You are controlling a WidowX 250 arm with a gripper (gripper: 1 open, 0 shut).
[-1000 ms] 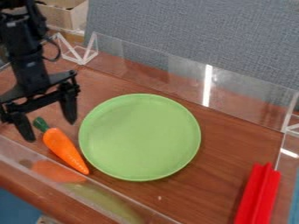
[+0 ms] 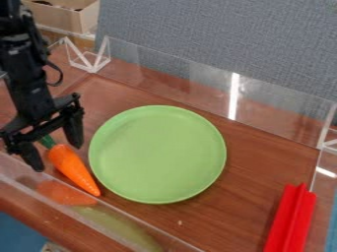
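Note:
An orange toy carrot [image 2: 74,169] with a green top lies diagonally on the wooden table, left of a round green plate [image 2: 157,155]. My black gripper [image 2: 51,143] hangs at the carrot's upper, green end, its fingers apart on either side of it. I cannot tell whether either finger touches the carrot.
Two red bars [image 2: 290,219] lie at the right front. Clear panels edge the table [image 2: 247,159] at the back and front left. A cardboard box [image 2: 66,14] stands beyond at the back left. The table right of the plate is mostly free.
My gripper has shifted slightly down and toward the carrot's green end. The carrot and plate have not visibly moved.

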